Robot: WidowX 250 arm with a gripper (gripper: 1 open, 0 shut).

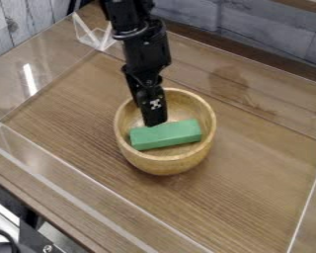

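Note:
A round wooden bowl (165,164) sits mid-table, holding a green rectangular block (165,135) that lies flat, slightly tilted across its front part. My black gripper (153,111) reaches down from the top over the bowl's back left, with its fingertips just above or inside the bowl behind the block. Its fingers look apart, with nothing visible held between them.
The wooden table (253,198) is clear to the left and right of the bowl. A raised wooden edge runs along the top right, and cables show at the lower left corner.

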